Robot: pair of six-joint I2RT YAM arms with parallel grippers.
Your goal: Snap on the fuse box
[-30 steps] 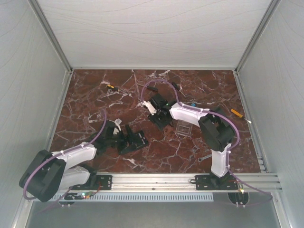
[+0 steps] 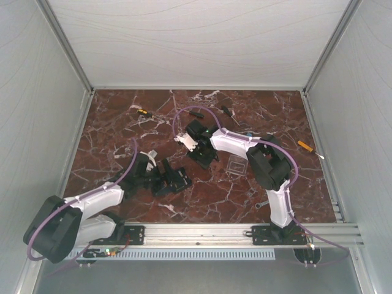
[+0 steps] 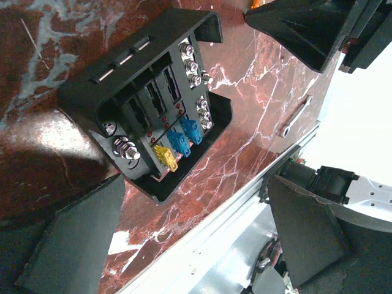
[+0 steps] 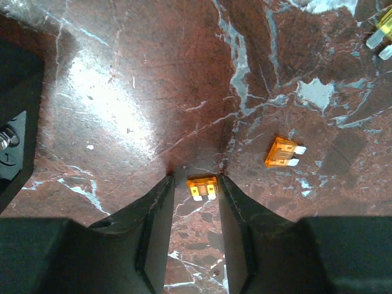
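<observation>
The black fuse box [image 3: 144, 107] lies on the marble in the left wrist view, holding a yellow fuse [image 3: 165, 157] and blue fuses [image 3: 179, 142]. My left gripper stands open just beside it, its fingers empty. In the right wrist view my right gripper is low on the table, part open, its fingertips either side of an orange fuse [image 4: 202, 187]; whether they grip it is unclear. A second orange fuse [image 4: 283, 152] lies to the right, a yellow fuse [image 4: 383, 33] at top right.
In the top view a clear container [image 2: 237, 165], a wrench [image 2: 262, 204] and an orange screwdriver [image 2: 306, 146] lie to the right. Several small tools lie at the back. The front middle of the table is mostly clear.
My right arm has moved leftward in the top view over the last second. The left arm is nearly still.
</observation>
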